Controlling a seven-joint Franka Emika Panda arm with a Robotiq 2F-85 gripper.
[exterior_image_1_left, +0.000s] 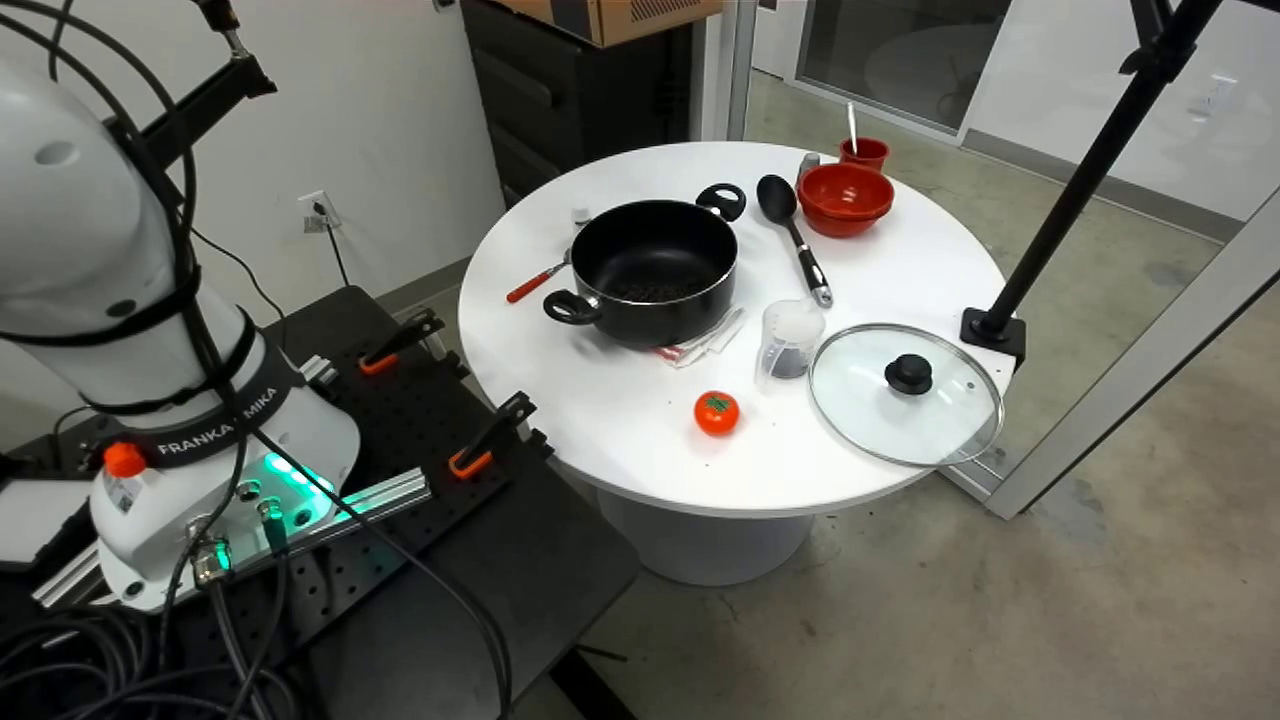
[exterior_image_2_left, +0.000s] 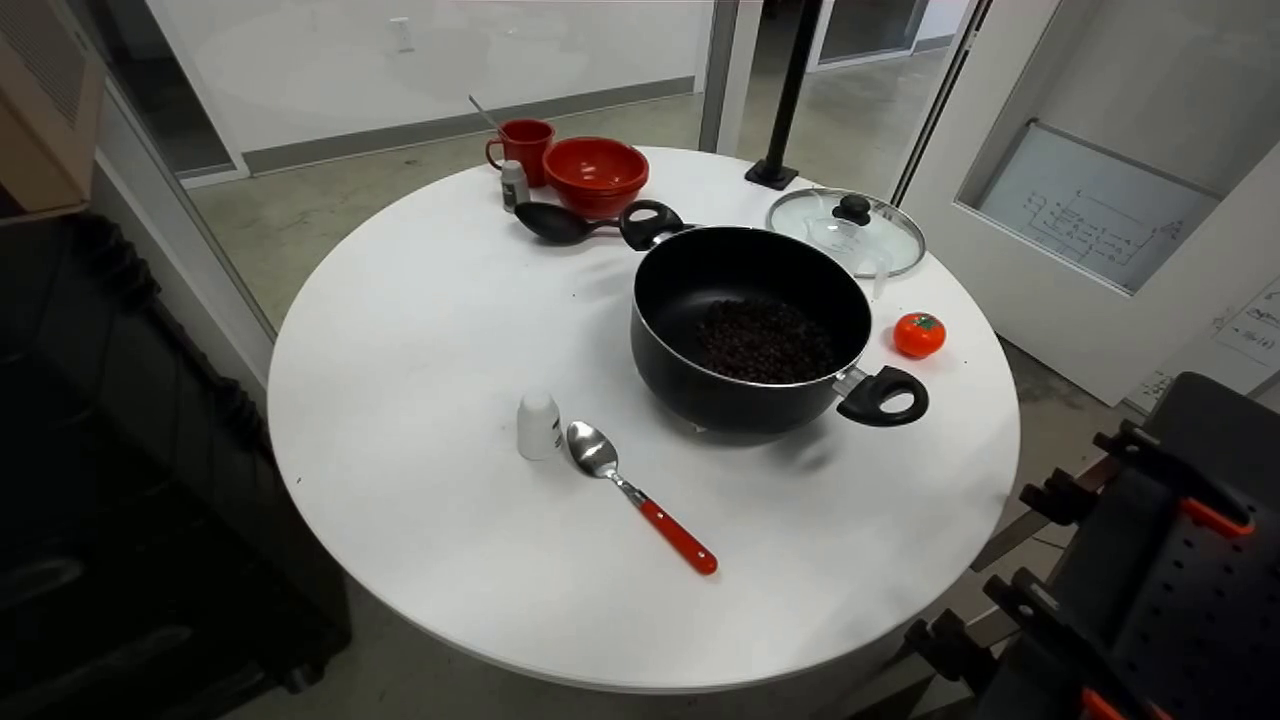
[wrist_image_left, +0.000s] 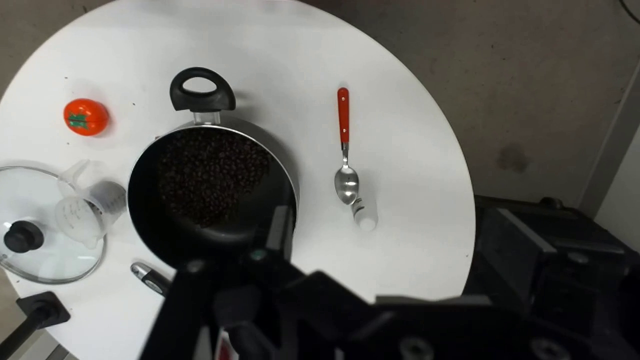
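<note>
My gripper shows only in the wrist view, open above the table with its fingers (wrist_image_left: 278, 229) far apart and nothing held. Left of it stands a black two-handled pot (exterior_image_2_left: 720, 402), uncovered, with dark beans (wrist_image_left: 210, 174) on its bottom. The nearer finger overlaps the pot's rim in that view. A red-handled spoon (wrist_image_left: 343, 117) and a small white shaker (wrist_image_left: 366, 221) lie beyond the gap between the fingers. The glass lid (exterior_image_1_left: 854, 390) rests on the table. A red tomato (exterior_image_1_left: 716, 414) sits by the front edge.
A clear measuring cup (exterior_image_1_left: 786, 342) stands between pot and lid. Behind the pot are a black serving spoon (exterior_image_2_left: 555, 223), red bowls (exterior_image_2_left: 596, 174), a red mug (exterior_image_2_left: 525, 146) and a grey shaker (exterior_image_2_left: 513, 188). A black pole (exterior_image_1_left: 1074, 198) rises at the table edge. In the second exterior view, the table's left part (exterior_image_2_left: 396, 360) is bare.
</note>
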